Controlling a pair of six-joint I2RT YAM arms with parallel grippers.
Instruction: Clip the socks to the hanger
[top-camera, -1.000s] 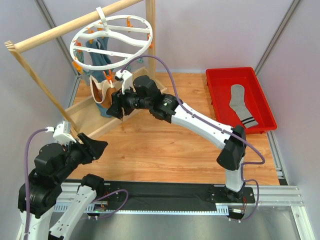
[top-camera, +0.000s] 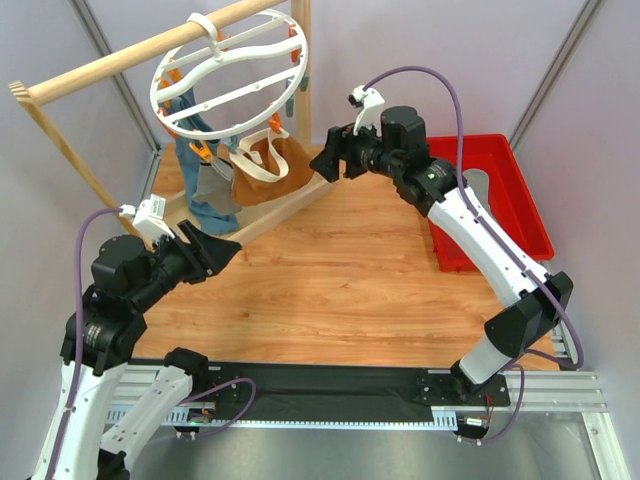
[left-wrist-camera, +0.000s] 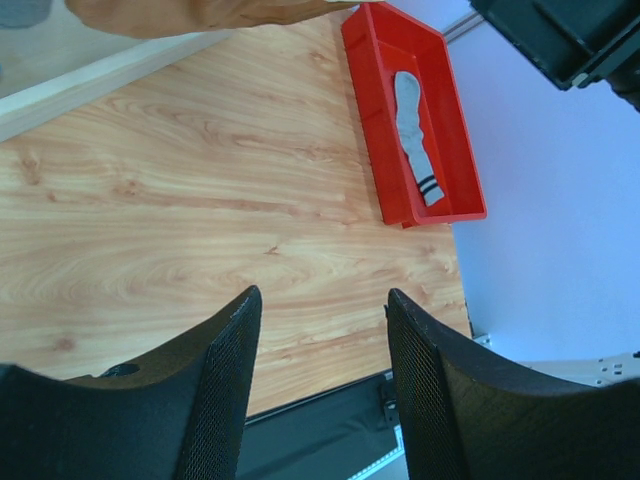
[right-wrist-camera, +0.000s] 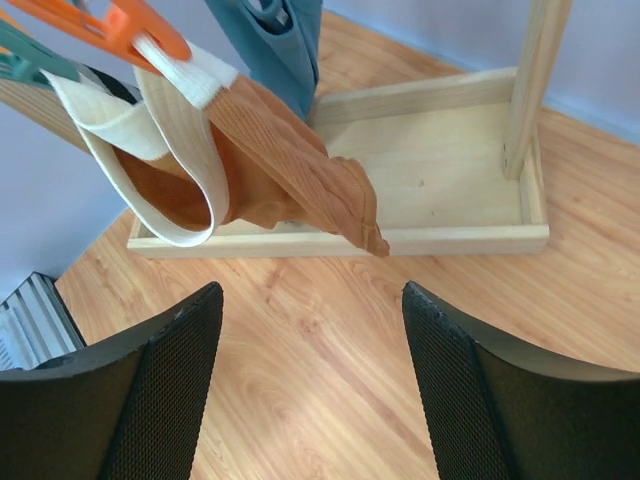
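A white round hanger (top-camera: 230, 75) hangs from the wooden rail at top left, with orange and teal clips holding blue, grey and brown-white socks. The brown sock (right-wrist-camera: 290, 165) hangs over the rack's tray. A grey striped sock (left-wrist-camera: 415, 140) lies in the red bin (left-wrist-camera: 370, 110), partly hidden by the right arm in the top view. My left gripper (top-camera: 215, 258) is open and empty, below and in front of the hanger. My right gripper (top-camera: 330, 160) is open, nothing between its fingers, just right of the brown sock.
The wooden rack base (right-wrist-camera: 450, 240) stands under the hanger, with posts at its ends. The middle of the table (top-camera: 330, 300) is clear. Walls enclose both sides and the back.
My right arm has moved right and up, away from the hanging socks and partly over the red bin. The left gripper has shifted right and slightly up. The hanger and socks have turned well round, bringing the brown sock to the right.
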